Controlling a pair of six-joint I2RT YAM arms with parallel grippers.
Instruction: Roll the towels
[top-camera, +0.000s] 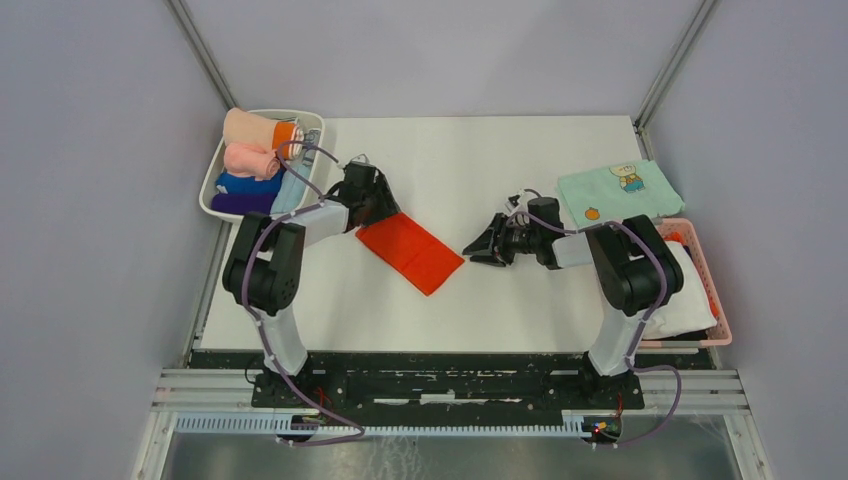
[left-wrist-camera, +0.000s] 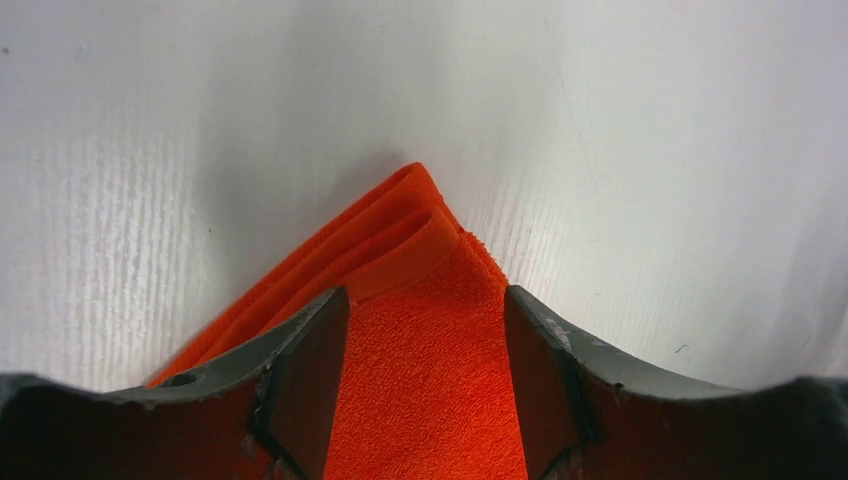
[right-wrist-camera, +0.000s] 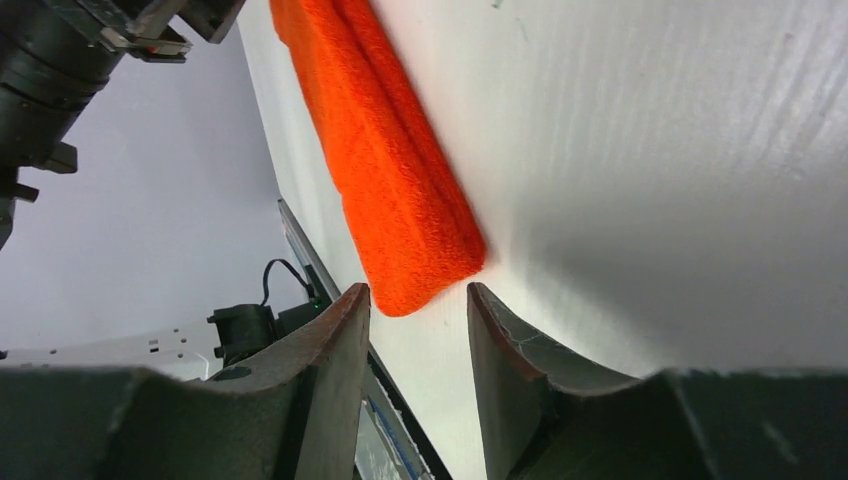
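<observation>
A folded red-orange towel (top-camera: 412, 252) lies flat and slanted on the white table, its near right end pointing to the front. My left gripper (top-camera: 378, 222) is over its far left end. In the left wrist view, the open fingers (left-wrist-camera: 312, 380) stand apart above the towel (left-wrist-camera: 425, 370), whose folded corner lies beyond their tips. To the right of the towel's other end is my right gripper (top-camera: 478, 258). Its fingers (right-wrist-camera: 335, 380) are parted, and the towel's end shows between their tips, lying just beyond them.
At the back left a white basket (top-camera: 208, 190) holds several rolled towels. A pink basket (top-camera: 718, 310) on the right holds folded cloth, with a mint-green towel (top-camera: 610, 190) behind it. The table's middle back and front are clear.
</observation>
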